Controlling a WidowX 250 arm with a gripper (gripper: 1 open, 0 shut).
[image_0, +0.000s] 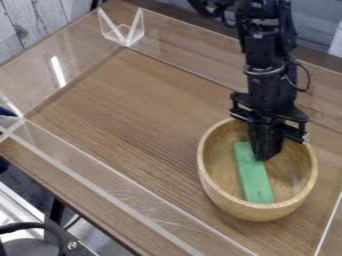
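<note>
A round tan bowl sits on the wooden table at the right, with a green rectangular object lying inside it. The black arm comes down from the top, and its gripper is low over the back of the bowl, reaching into it beside the upper end of the green object. The fingertips are dark and overlap one another, so their opening and whether they touch the green object cannot be told.
The wooden table is largely clear at the left and middle. A clear plastic piece stands at the back left. Black cables lie at the bottom left corner.
</note>
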